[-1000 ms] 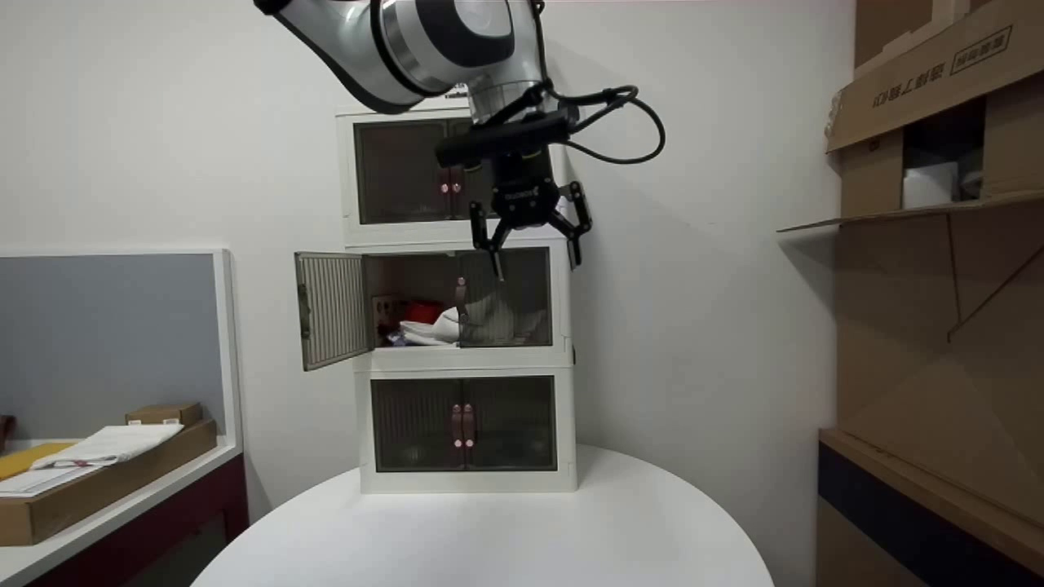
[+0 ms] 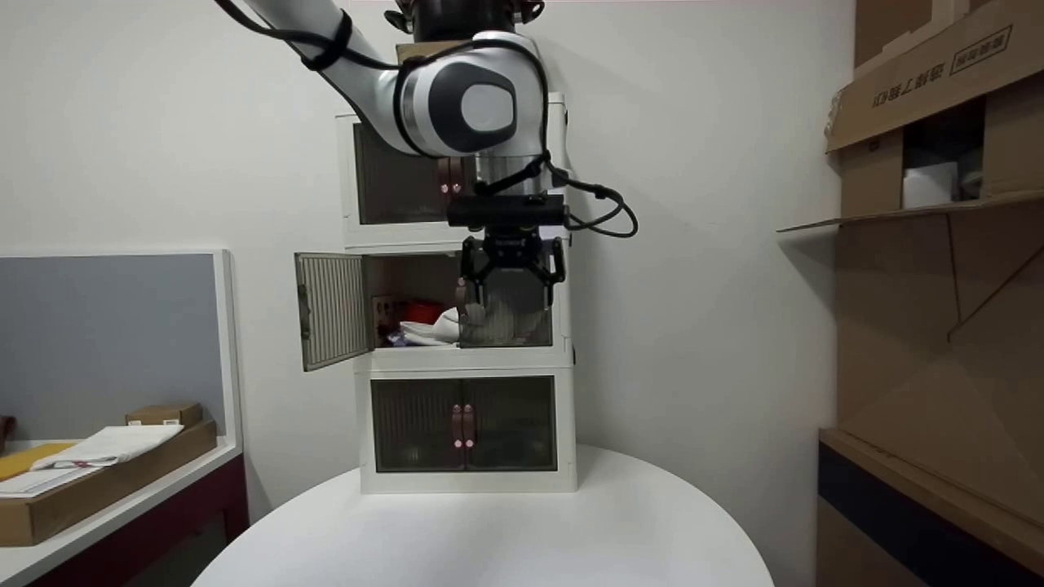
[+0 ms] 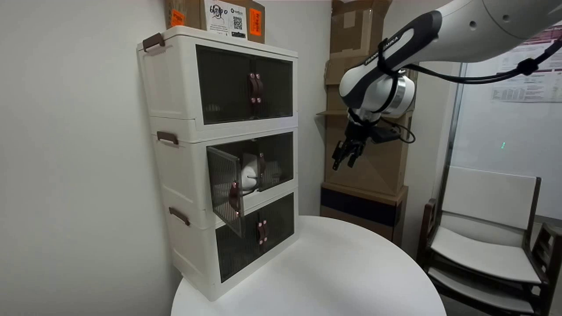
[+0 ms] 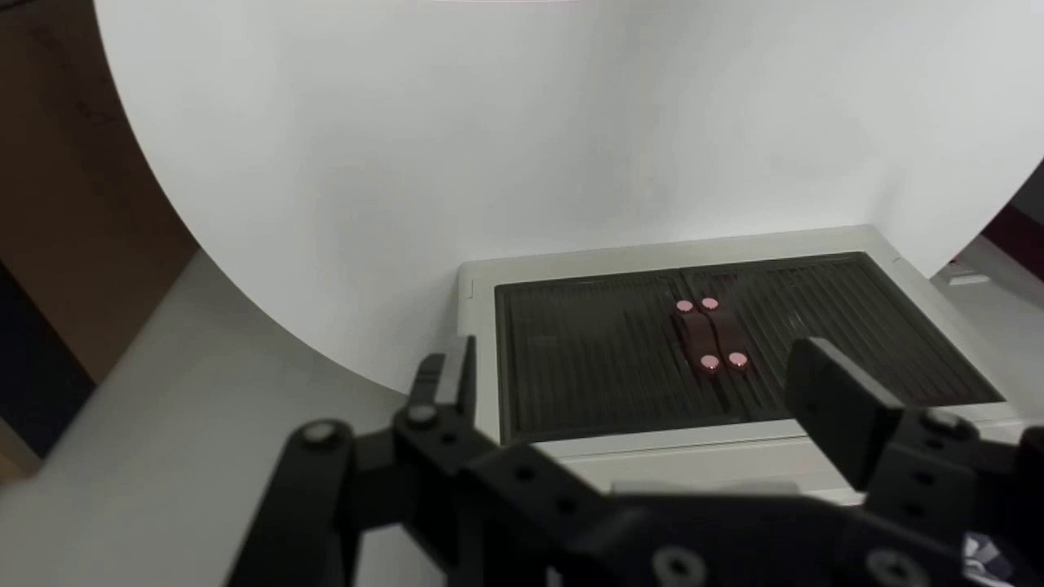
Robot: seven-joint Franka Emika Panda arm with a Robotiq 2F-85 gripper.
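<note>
A white three-tier cabinet (image 3: 181, 174) with dark ribbed doors stands on the round white table. Its middle tier's left door (image 2: 334, 308) is swung wide, showing a white cloth-like item (image 2: 431, 329) and a red item (image 2: 422, 311) inside. The middle right door (image 3: 277, 160) is closed, as are the bottom doors (image 4: 607, 357) and the top doors (image 3: 226, 87). My gripper (image 2: 514, 298) hangs in front of the cabinet, clear of it in the second exterior view. Its fingers (image 4: 842, 406) are spread wide, and nothing shows between them.
The round table top (image 3: 347, 268) is bare in front of the cabinet. Cardboard boxes (image 2: 940, 323) are stacked at the right, and a chair (image 3: 484, 231) stands beyond the table. A side desk (image 2: 147, 499) carries papers and boxes at the left.
My gripper has come down and now points more nearly straight downward, in front of the middle tier. The cabinet doors and contents look the same.
</note>
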